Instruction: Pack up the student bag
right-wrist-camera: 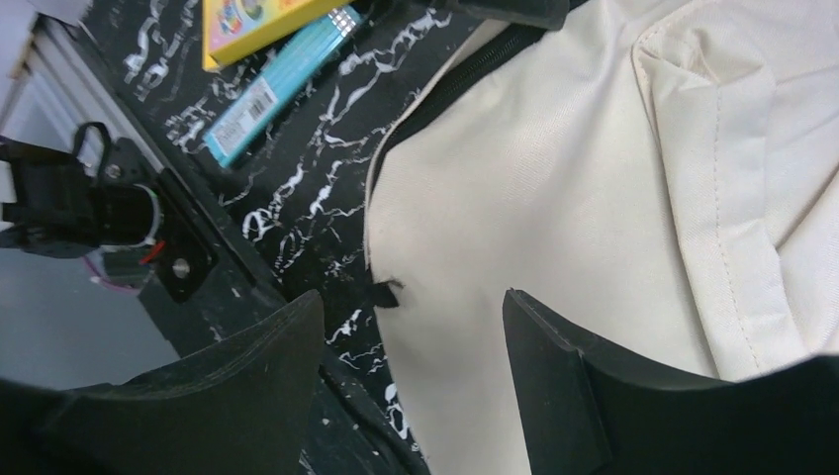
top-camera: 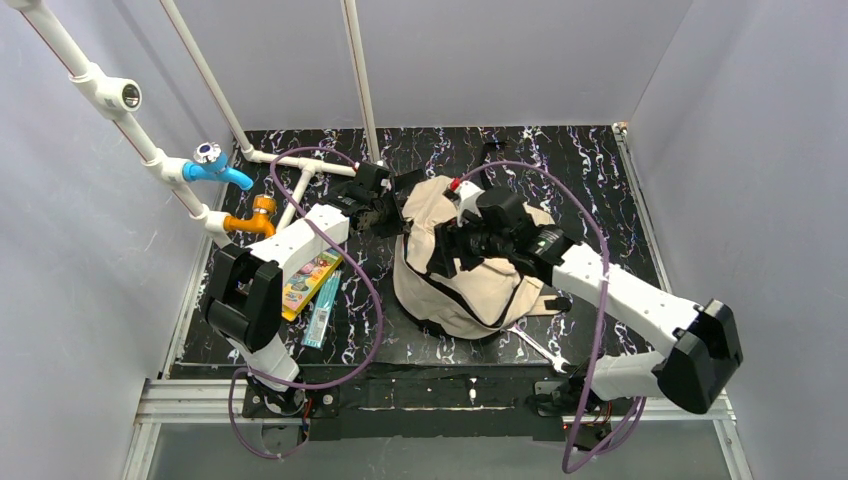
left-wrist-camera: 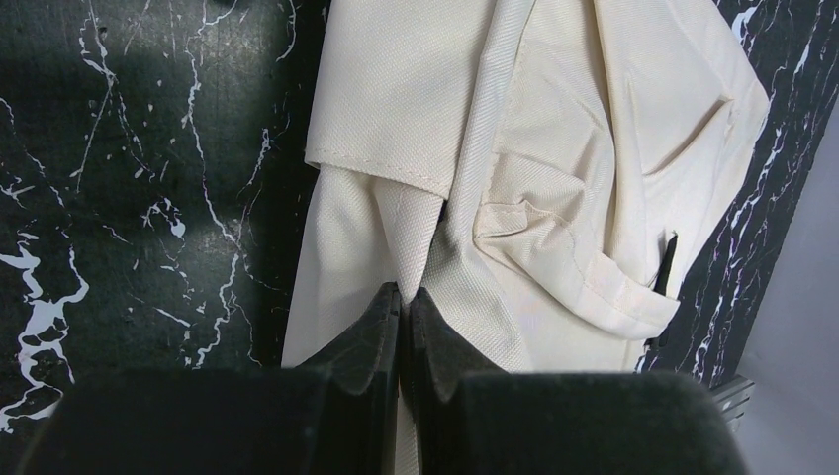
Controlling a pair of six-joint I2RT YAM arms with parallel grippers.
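The cream cloth bag (top-camera: 445, 305) lies on the dark marbled table, its black zipper running along the near-left side. At its left edge my left gripper (top-camera: 402, 222) is shut on a thin fold of the fabric; in the left wrist view the cream cloth (left-wrist-camera: 418, 233) runs in between the fingertips. Over the middle of the bag hangs my right gripper (top-camera: 442, 258), open. In the right wrist view nothing sits between its spread fingers, with the bag's cloth (right-wrist-camera: 514, 198) behind them. The inside of the bag cannot be seen.
Left of the bag lie a yellow box (top-camera: 303, 290) and a light-blue packet (top-camera: 321, 312), under and beside the left arm. White pipes with a blue tap (top-camera: 215, 170) and an orange tap (top-camera: 255, 215) stand further left. Free table lies at the back right.
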